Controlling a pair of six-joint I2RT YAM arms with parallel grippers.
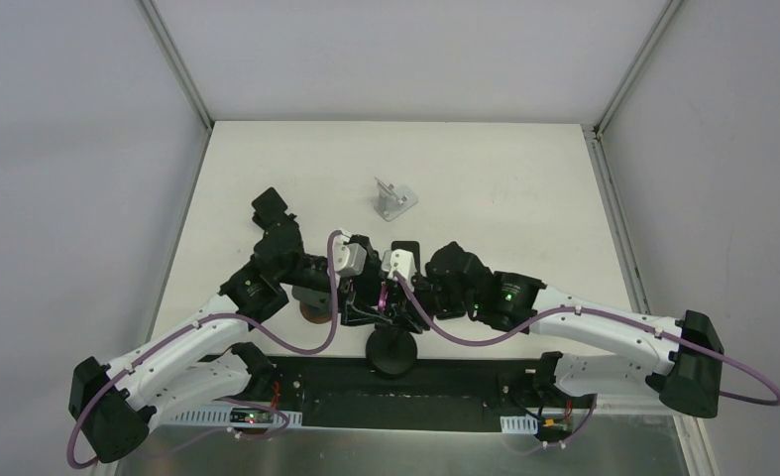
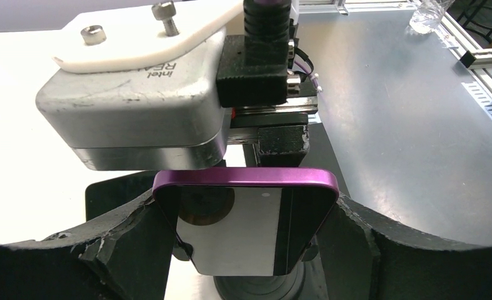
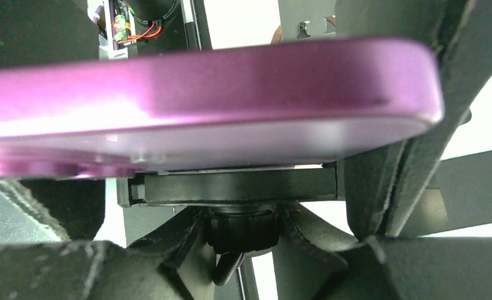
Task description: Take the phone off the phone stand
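The purple-edged phone point(image 2: 246, 177) stands between the fingers of my left gripper, which press against its two side edges. In the right wrist view, the phone's edge point(image 3: 230, 87) fills the upper foreground. Behind it is the black bracket of the phone stand point(image 3: 237, 187). My right gripper has its fingers on both sides of the stand's black joint, just below the bracket. In the top view, the stand's round base point(image 1: 392, 353) shows at the table's front edge. How closely phone and bracket touch is hidden.
Both arms meet closely at the front centre. A small silver stand point(image 1: 392, 198) sits further back, and a black object point(image 1: 272, 206) lies at left. Another black item point(image 1: 405, 253) is behind the grippers. The back of the table is largely clear.
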